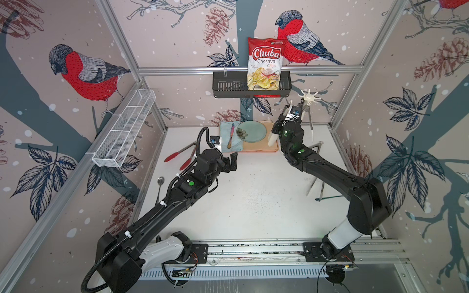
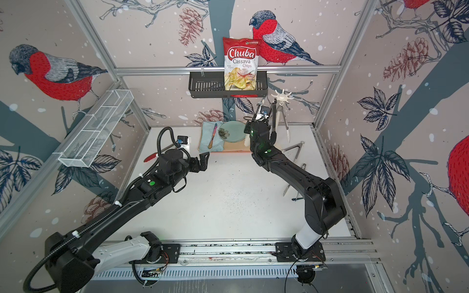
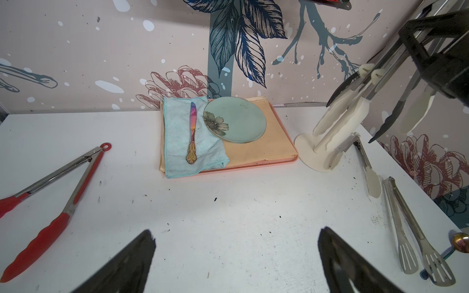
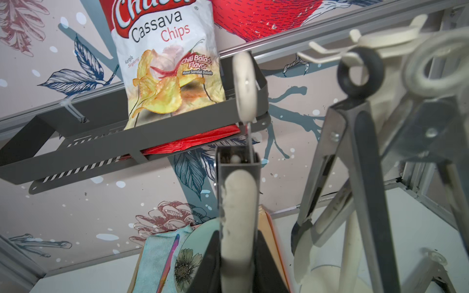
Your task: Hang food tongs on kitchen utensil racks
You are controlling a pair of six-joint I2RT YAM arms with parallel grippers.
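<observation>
The white utensil rack [image 1: 309,97] stands at the back right, its hook arms [image 4: 386,36] to the right in the right wrist view. Black-ringed tongs [image 4: 361,146] and pale-ringed tongs [image 4: 430,131] hang on that side. My right gripper is shut on white-handled tongs [image 4: 239,210], held upright with their ring [image 4: 245,88] seen edge-on at the top. This ring is apart from the hooks, left of them in that view. Over the table's left-middle, my left gripper is open and empty. Red tongs [image 3: 80,190] lie on the left.
A dark shelf [image 4: 195,117] with a chip bag [image 4: 171,73] is behind the held tongs. The plate [image 3: 239,117], cloth [image 3: 175,141] and board [image 3: 263,151] lie at the back. Slotted utensils [image 3: 415,224] occupy the right; the table's middle is clear.
</observation>
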